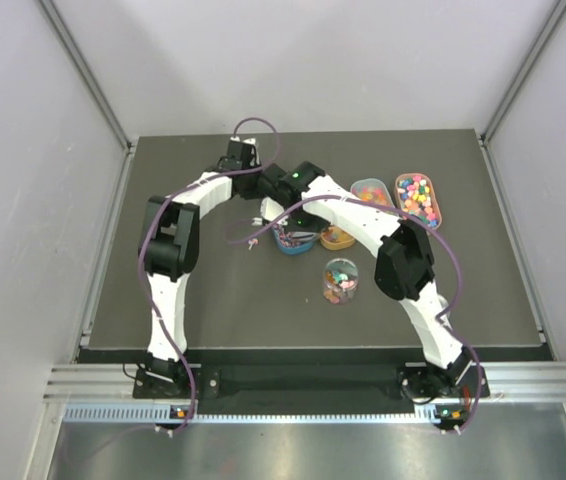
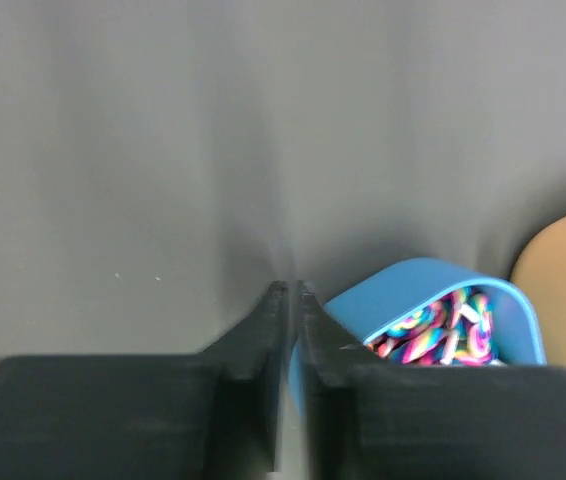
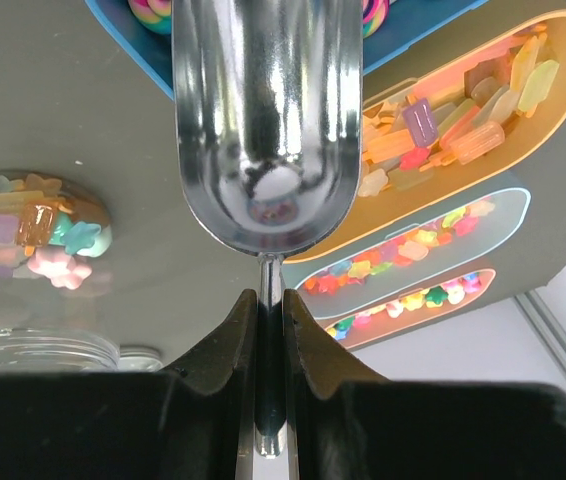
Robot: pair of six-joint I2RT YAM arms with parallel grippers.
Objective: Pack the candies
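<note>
My right gripper is shut on the handle of a shiny metal scoop (image 3: 271,130), whose broad end lies over the blue bin (image 3: 138,45). Swirled candies (image 3: 151,12) show beside the scoop there. The clear jar (image 1: 340,282), partly filled with candies, stands in front of the bins. In the left wrist view, my left gripper is blurred, its fingers close together in front of the blue bin (image 2: 403,285) at its left end. Whether they touch its rim is unclear. Multicoloured candies (image 2: 443,335) lie inside that bin.
An orange bin (image 1: 337,240), a light blue bin (image 1: 371,187) and a pinkish-orange bin (image 1: 419,200) stand right of and behind the blue one, all holding candies. One small candy (image 1: 252,243) lies loose to its left. The table's front left is clear.
</note>
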